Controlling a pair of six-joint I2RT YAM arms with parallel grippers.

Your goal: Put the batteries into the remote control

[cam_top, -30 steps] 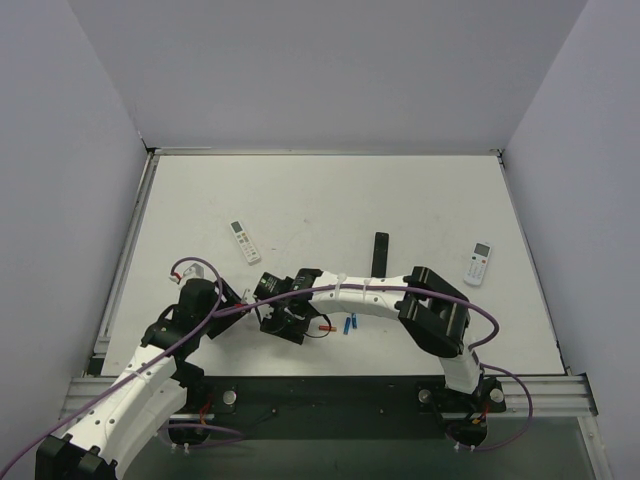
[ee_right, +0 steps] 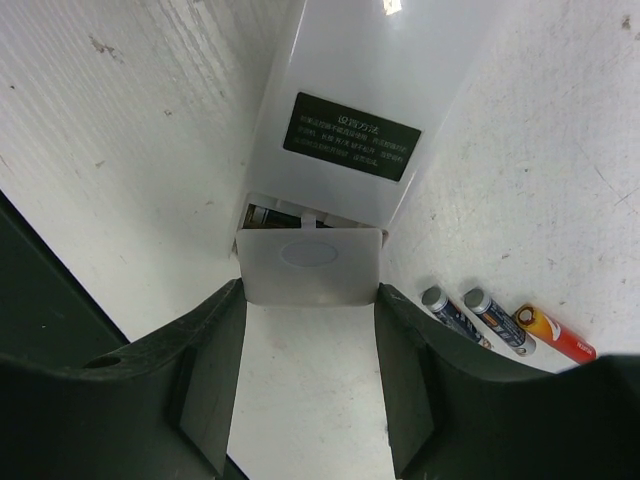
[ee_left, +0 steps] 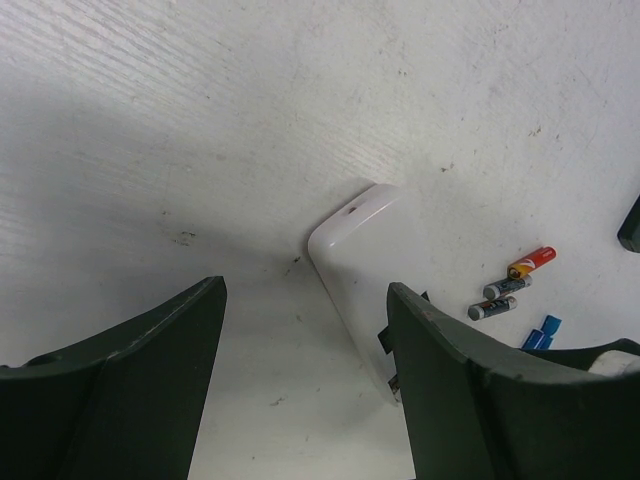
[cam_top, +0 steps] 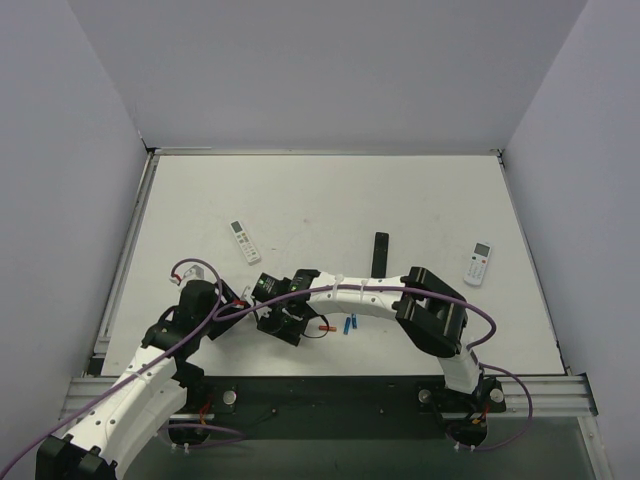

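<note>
A white remote (ee_right: pixel 360 60) lies face down, battery compartment (ee_right: pixel 270 216) exposed at its near end, partly hidden. My right gripper is shut on the battery cover (ee_right: pixel 308 262) at that end. My left gripper stands open over the table, beside the same remote (ee_left: pixel 372 260). An orange battery (ee_right: pixel 555 334) and two dark, silver-ended batteries (ee_right: pixel 500 322) lie beside the remote. Blue batteries (ee_left: pixel 542 335) lie nearby.
Two other white remotes (cam_top: pixel 244 241) (cam_top: pixel 478 264) and a black remote-like object (cam_top: pixel 380 255) lie on the table (cam_top: pixel 320 190). The back of the table is clear.
My right arm has shifted very slightly in the top view; otherwise little differs.
</note>
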